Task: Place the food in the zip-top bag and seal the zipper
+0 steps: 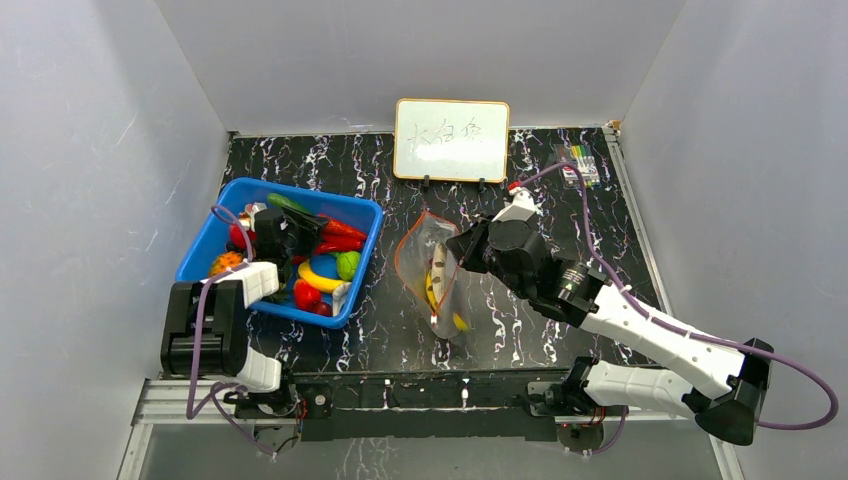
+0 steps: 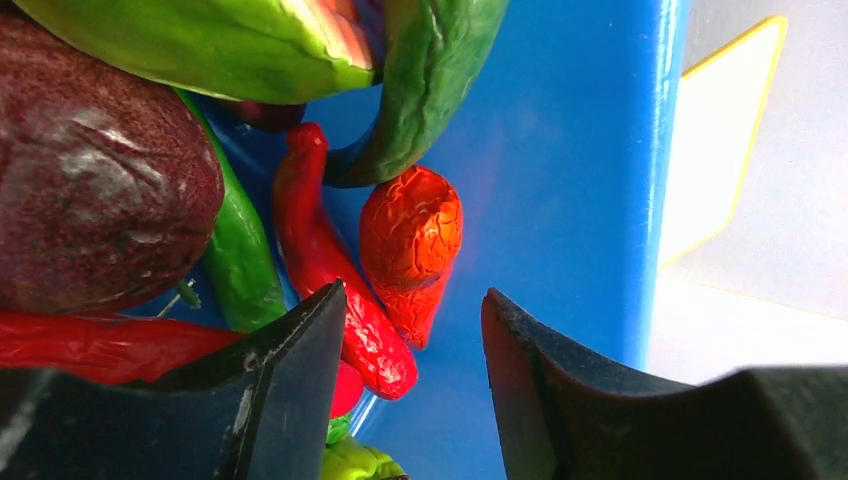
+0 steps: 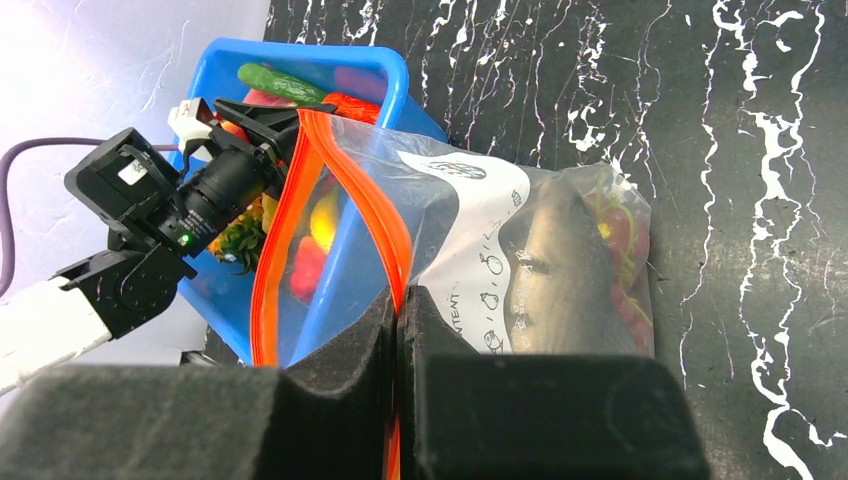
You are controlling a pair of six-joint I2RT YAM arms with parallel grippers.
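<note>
My left gripper (image 1: 312, 228) hangs over the blue bin (image 1: 360, 285), fingers apart and empty. Below it in the left wrist view lie a wrinkled red pepper (image 2: 410, 235), a long red chili (image 2: 330, 270) and green vegetables (image 2: 420, 90). My right gripper is shut on the orange rim of the zip top bag (image 1: 440, 310), holding its mouth up. The clear bag contains a pale long item (image 3: 555, 260) and a yellow one, seen in the top view.
A whiteboard (image 1: 450, 140) stands at the back, with a pack of markers (image 1: 580, 168) at back right. The dark table is clear between bin and whiteboard.
</note>
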